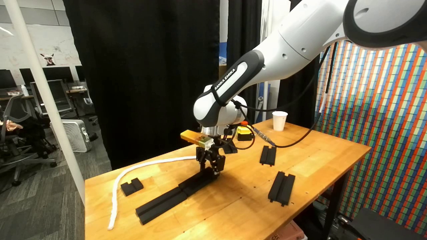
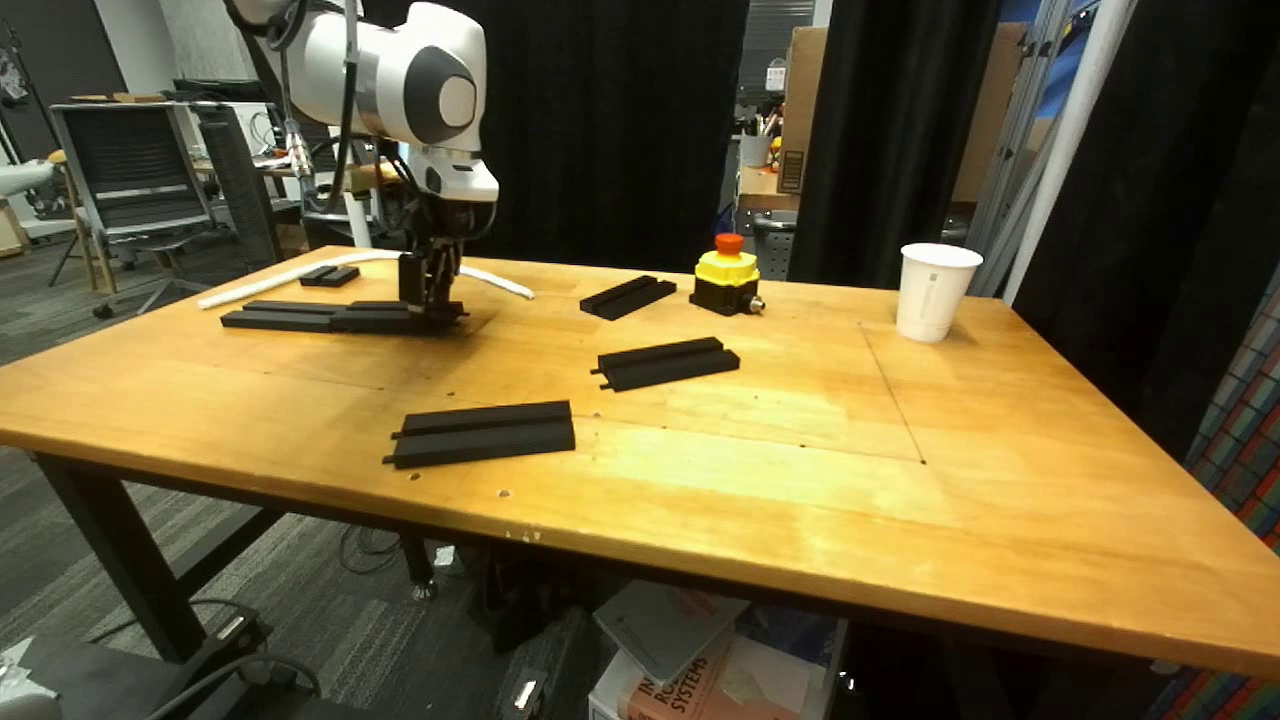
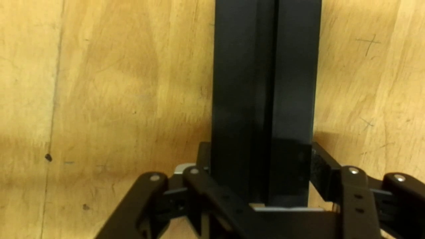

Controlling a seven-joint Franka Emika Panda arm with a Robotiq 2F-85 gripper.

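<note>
My gripper (image 1: 210, 164) is low over the table, shut on a black grooved track piece (image 1: 196, 182). In the wrist view one finger (image 3: 204, 155) presses each long side of the held piece (image 3: 243, 119). Its far end meets a second black grooved piece (image 1: 161, 204) lying flat, and the two run in one line with a thin seam between them. Whether their end tabs are fully seated cannot be made out. In the second exterior view, the gripper (image 2: 432, 306) stands at the right end of this row.
Loose grooved pieces (image 2: 486, 434) lie apart on the table, and a short piece (image 1: 132, 186) sits at the left. A white cable (image 1: 140, 164) curves behind the row. The emergency stop (image 2: 726, 282) and white cup (image 2: 936, 292) stand farther off.
</note>
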